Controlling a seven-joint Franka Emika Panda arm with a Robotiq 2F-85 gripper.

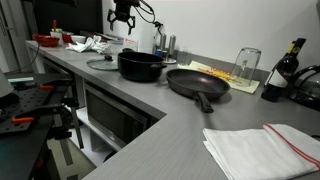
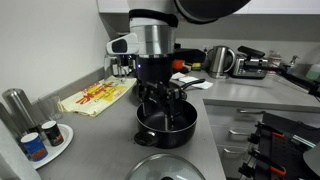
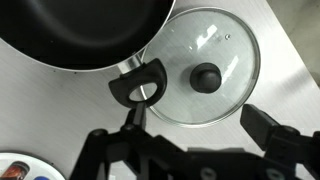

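Note:
Beneath me in the wrist view is a black pot point(image 3: 85, 25) with a looped side handle point(image 3: 138, 84). Right against that handle lies a glass lid point(image 3: 225, 75) with a black knob point(image 3: 206, 78), flat on the counter. My gripper stands open above the counter, its fingers spread on either side of the lid's lower edge with nothing between them. From the second exterior view the arm partly hides the pot point(image 2: 193, 128), while the lid point(image 2: 166, 166) shows in front. The first exterior view has the pot point(image 1: 141, 67) beside the lid point(image 1: 103, 63).
A black frying pan point(image 1: 197, 84) sits near the pot, and a white towel point(image 1: 262, 150) lies farther along the counter point(image 1: 160, 140). Cans stand on a white plate point(image 2: 62, 150). A dark bottle point(image 1: 283, 72) and a glass jar point(image 1: 246, 64) are at the back.

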